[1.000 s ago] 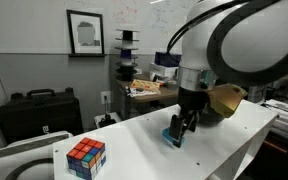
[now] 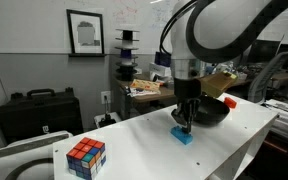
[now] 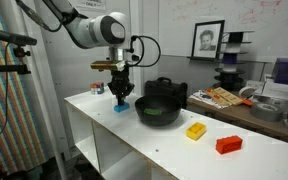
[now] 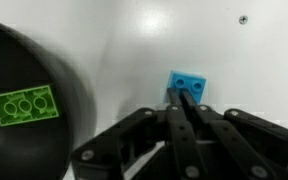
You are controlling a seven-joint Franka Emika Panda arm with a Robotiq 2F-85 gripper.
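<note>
My gripper is shut on a blue brick (image 4: 190,81), whose far end with round holes sticks out past the fingertips in the wrist view. Exterior view 1 has the brick (image 2: 181,134) low at the white table, under the gripper (image 2: 187,124); whether it touches the surface I cannot tell. To its right in exterior view 2 stands a black bowl (image 3: 160,101), apart from the brick (image 3: 121,107). Inside the bowl lies a green brick (image 4: 24,104).
A yellow brick (image 3: 195,131) and a red brick (image 3: 228,145) lie on the table beyond the bowl. A Rubik's cube (image 2: 86,158) sits at the near left in exterior view 1. Bare table surrounds the blue brick on its other sides.
Over the last second the arm has swung in exterior view 1, showing more of the bowl behind it.
</note>
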